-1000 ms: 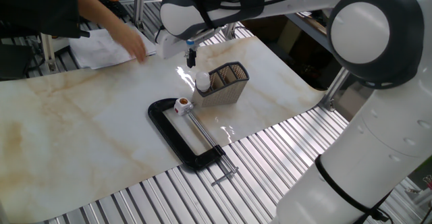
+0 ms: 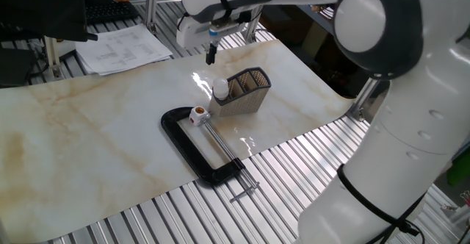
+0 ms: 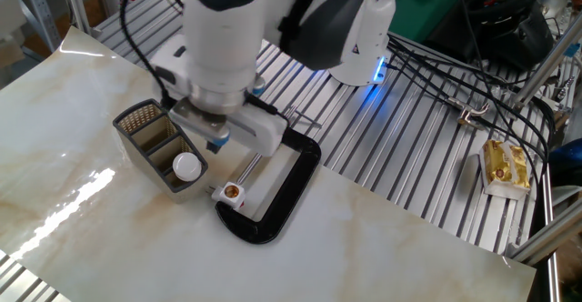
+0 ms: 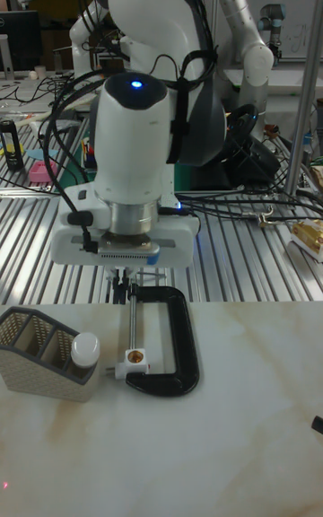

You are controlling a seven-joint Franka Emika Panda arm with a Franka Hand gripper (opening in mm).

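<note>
My gripper (image 2: pixel 211 56) hangs in the air above the marbled sheet, near the organizer. Its dark fingers (image 4: pixel 117 289) are close together in the third exterior view, with nothing visible between them, so it looks shut. A beige woven-pattern organizer (image 2: pixel 239 103) with a dark rim and open compartments stands upright on the sheet. One end compartment holds a white round-capped object (image 3: pixel 186 166), its lower part hidden by the walls. Beside the organizer lies a black C-clamp (image 2: pixel 183 145) with a metal screw and a white block (image 2: pixel 199 115) at the screw's end.
The marbled sheet (image 2: pixel 88 141) is largely bare on the side away from my base. Papers (image 2: pixel 123 49) lie at its far edge. Ribbed metal table (image 3: pixel 382 147) shows around it, with cables and a gold-and-white block (image 3: pixel 504 168) off to one side.
A person's hand over the papers has withdrawn from view. My arm has shifted, and the gripper has moved slightly up and right in the first exterior view. Organizer and clamp stay put.
</note>
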